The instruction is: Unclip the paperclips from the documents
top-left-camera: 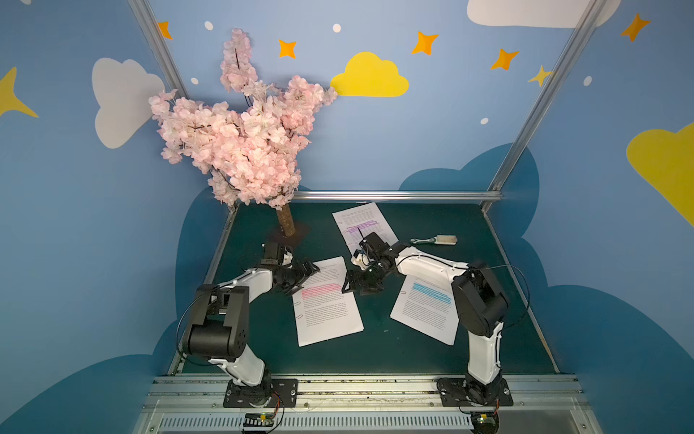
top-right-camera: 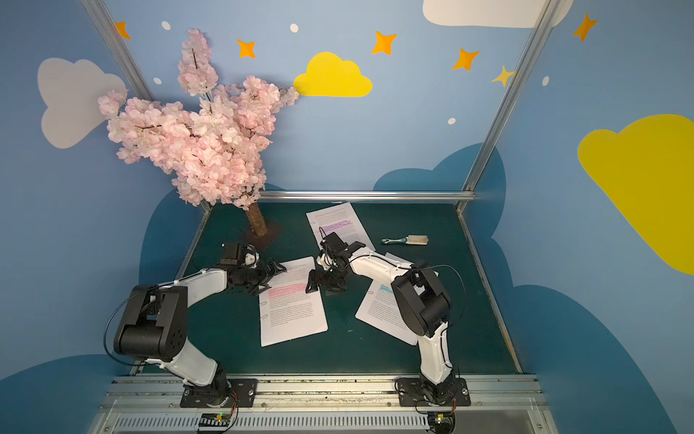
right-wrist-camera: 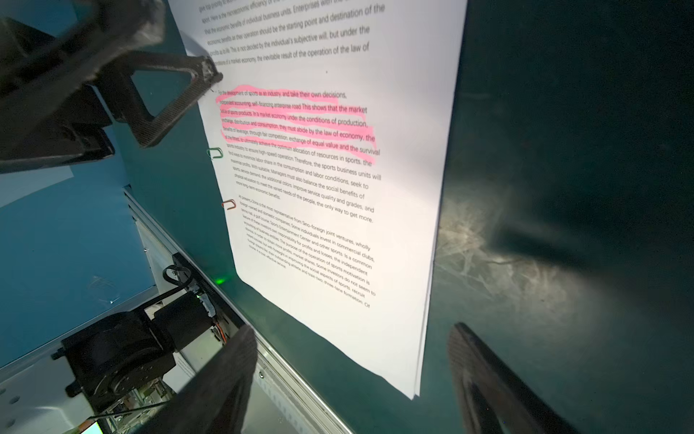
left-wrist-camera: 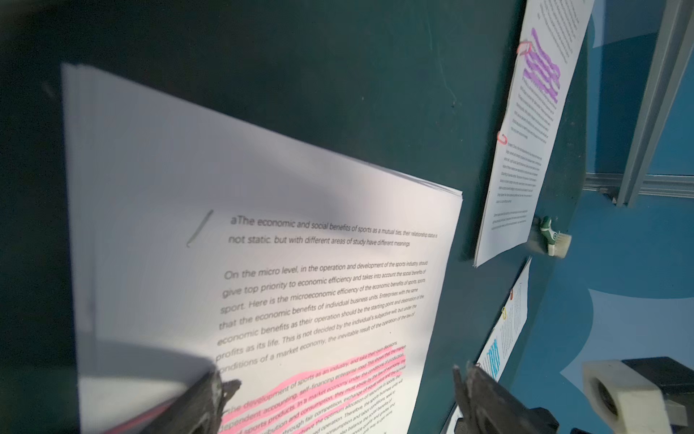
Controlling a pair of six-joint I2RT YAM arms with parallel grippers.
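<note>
The pink-highlighted document (top-left-camera: 329,318) lies flat at centre-left. On its left edge, in the right wrist view, sit a green paperclip (right-wrist-camera: 215,153) and a reddish paperclip (right-wrist-camera: 230,204). A thin greenish stroke (left-wrist-camera: 200,228) shows near its top text; I cannot tell what it is. My left gripper is open by the page's upper left, nothing between its fingers. Over the page's right edge stands my right gripper, also open and empty. Behind is the purple-highlighted document (left-wrist-camera: 535,115) with red clips (left-wrist-camera: 501,137). A yellow clip (left-wrist-camera: 504,313) marks the blue-highlighted document (top-left-camera: 426,314).
A small brush (top-left-camera: 436,240) rests at the back right. The blossom tree's trunk (top-left-camera: 286,219) rises at the back left. The right forearm (top-left-camera: 433,266) passes over the blue-highlighted pages. Bare green table (top-left-camera: 376,347) lies between the front documents.
</note>
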